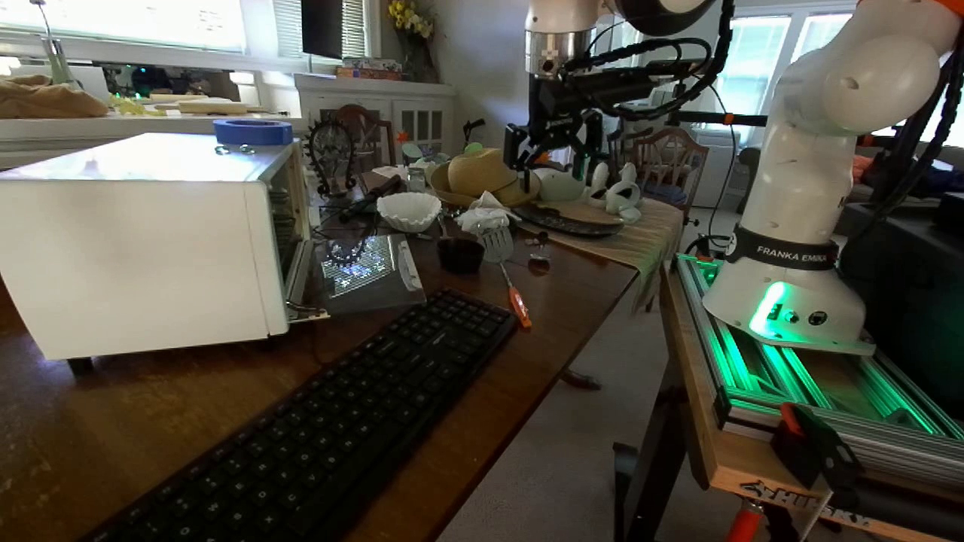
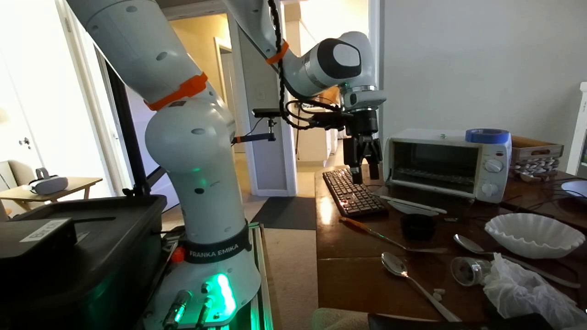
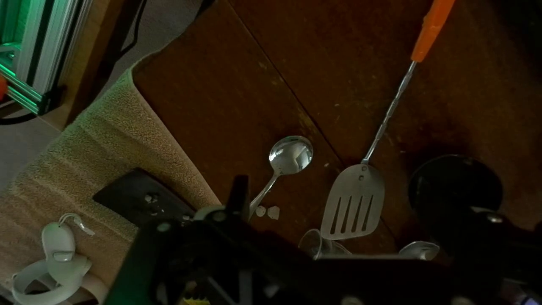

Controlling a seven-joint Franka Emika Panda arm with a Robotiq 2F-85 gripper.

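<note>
My gripper (image 1: 553, 162) hangs in the air over the cluttered table, its fingers spread and nothing between them. In exterior view 2 the open gripper (image 2: 366, 171) is high above the tabletop, in front of the toaster oven. Below it in the wrist view lie a slotted spatula (image 3: 354, 203) with an orange handle (image 3: 433, 30) and a metal spoon (image 3: 291, 155). A round black cup (image 3: 447, 178) is to the right, partly covered by a finger. A clear glass (image 3: 311, 243) shows only in part behind the gripper body.
The white toaster oven (image 1: 144, 253) carries a blue tape roll (image 1: 253, 132). A black keyboard (image 1: 334, 406) lies along the table edge. A white fluted bowl (image 2: 534, 235) and crumpled white plastic (image 2: 523, 288) crowd the table. A tan towel (image 3: 101, 132) covers one end.
</note>
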